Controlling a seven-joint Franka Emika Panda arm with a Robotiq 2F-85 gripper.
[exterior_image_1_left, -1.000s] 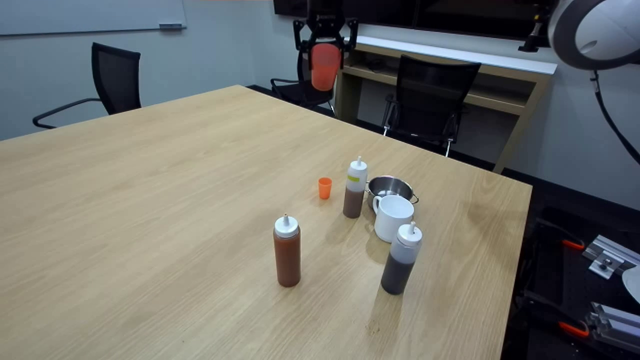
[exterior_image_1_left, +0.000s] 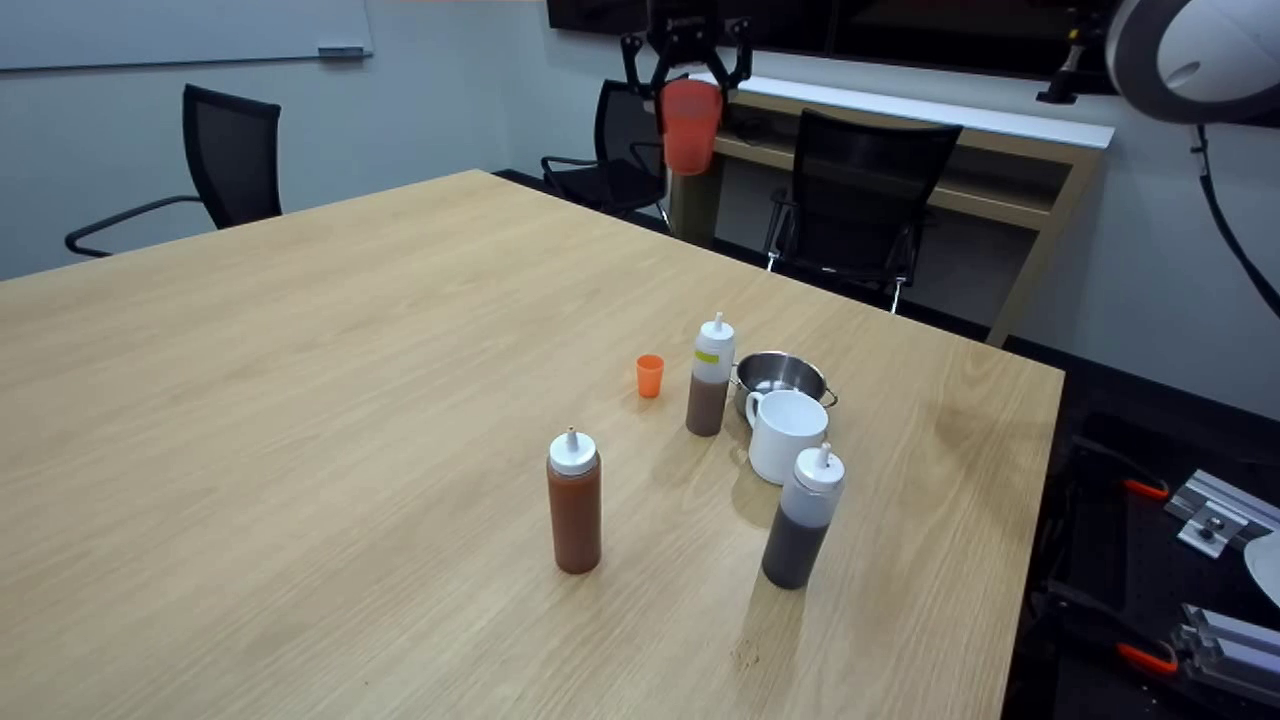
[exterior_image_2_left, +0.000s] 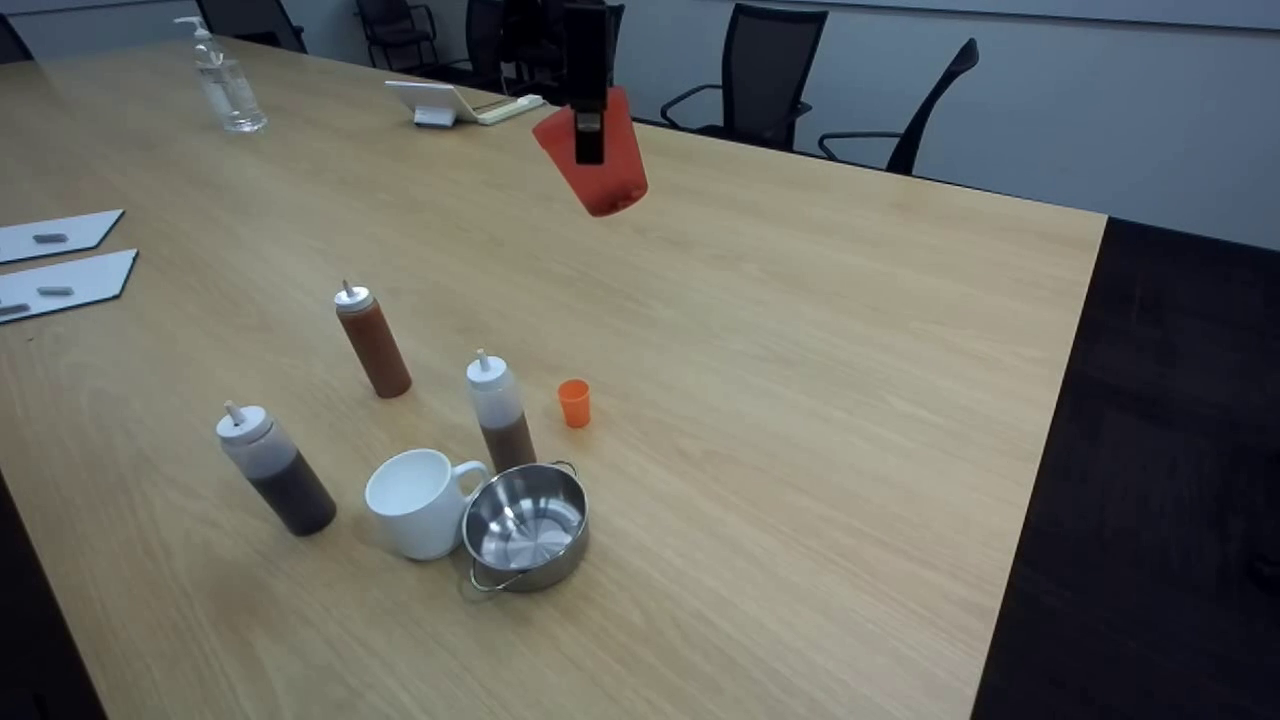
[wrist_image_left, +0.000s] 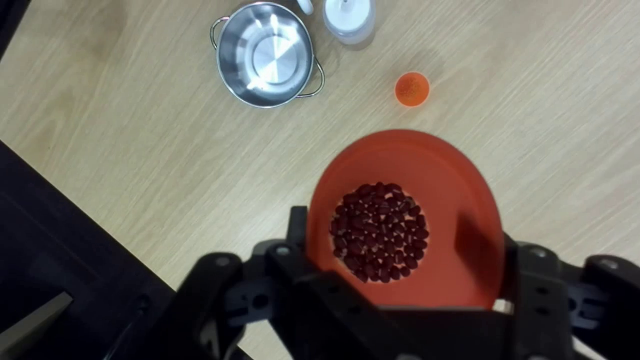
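A red cup (wrist_image_left: 390, 159) is held high above the table, with my gripper shut on its sides. Dark red beans (wrist_image_left: 379, 233) cover the cup's bottom, as the wrist view shows. From exterior view 1 the cup (exterior_image_1_left: 691, 126) looks close to upright; exterior view 2 has the cup (exterior_image_2_left: 606, 162) somewhat tilted. Below stands an empty steel pot (wrist_image_left: 265, 54) with two wire handles, up and to the left of the cup in the wrist view. A small orange cup (wrist_image_left: 412, 89) rests on the table, apart from the pot.
Beside the pot (exterior_image_2_left: 528, 528) are a white mug (exterior_image_2_left: 414, 504) and a half-filled squeeze bottle (exterior_image_2_left: 500, 414). Farther off stand a brown sauce bottle (exterior_image_1_left: 575, 504) and a dark sauce bottle (exterior_image_1_left: 803, 522). Much of the table (exterior_image_1_left: 300, 420) is bare.
In exterior view 1 my gripper and the red cup have shifted right and slightly up. The things on the table have stayed put.
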